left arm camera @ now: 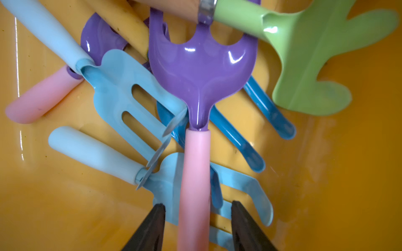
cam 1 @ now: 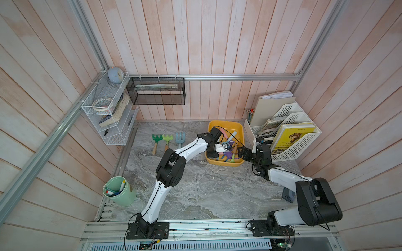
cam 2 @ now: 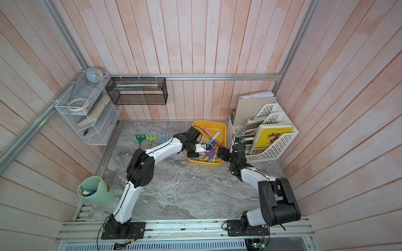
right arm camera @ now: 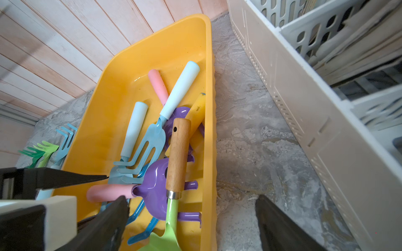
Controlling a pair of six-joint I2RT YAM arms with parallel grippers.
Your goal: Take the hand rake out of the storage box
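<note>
The yellow storage box (cam 1: pixel 224 164) holds several hand tools: a purple rake (left arm camera: pixel 203 67) with pink handle (left arm camera: pixel 194 175), light blue forks (left arm camera: pixel 119 96), and a green tool (left arm camera: pixel 305 54) with wooden handle. My left gripper is low over the box, open around the pink handle of the purple rake, a finger to each side. Whether it touches the handle I cannot tell. My right gripper stands open at the box's right edge, its fingers blurred in the right wrist view.
Three rakes (cam 1: pixel 167 138) lie on the marble table left of the box. A white file holder (right arm camera: pixel 293 104) stands close on the right, a green bin (cam 1: pixel 127 192) at front left. The front middle of the table is clear.
</note>
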